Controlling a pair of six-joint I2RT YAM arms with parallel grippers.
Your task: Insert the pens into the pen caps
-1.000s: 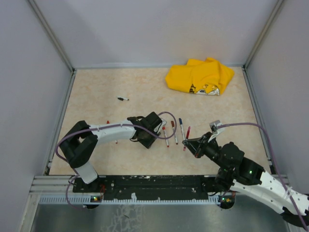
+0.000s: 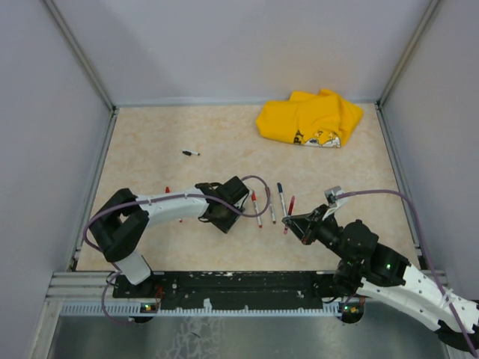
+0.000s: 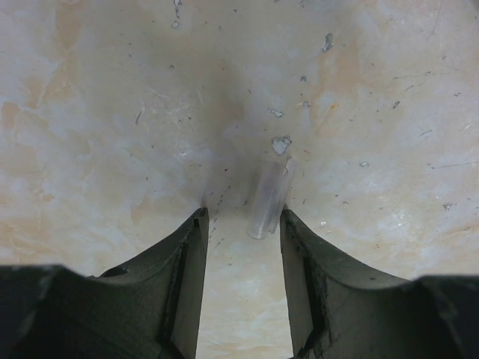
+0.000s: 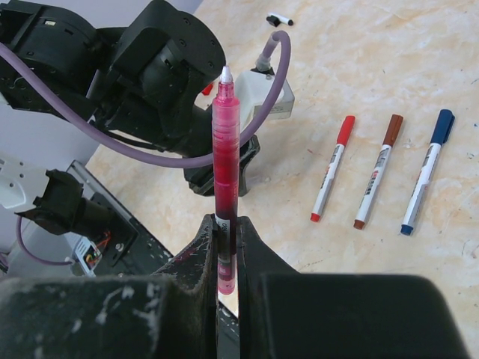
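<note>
A small see-through cap (image 3: pixel 266 202) lies on the table in the left wrist view. My left gripper is open above it; the cap appears between the fingertips, nearer the right-hand one, and none of it looks gripped. In the right wrist view, my right gripper is shut on a translucent red pen (image 4: pixel 225 149), held about its lower part with the white tip pointing up the picture. From the top, that same red pen (image 2: pixel 289 212) shows at the right gripper's end. The left arm hides the cap in the top view.
Between the arms lie a red-capped marker (image 4: pixel 329 168), a brown-capped marker (image 4: pixel 378 173) and a blue-capped marker (image 4: pixel 428 172). A black-capped marker (image 2: pixel 191 153) lies at the back left. A yellow cloth bag (image 2: pixel 310 118) lies at the back; the back middle is clear.
The right arm and its red pen have stayed in place.
</note>
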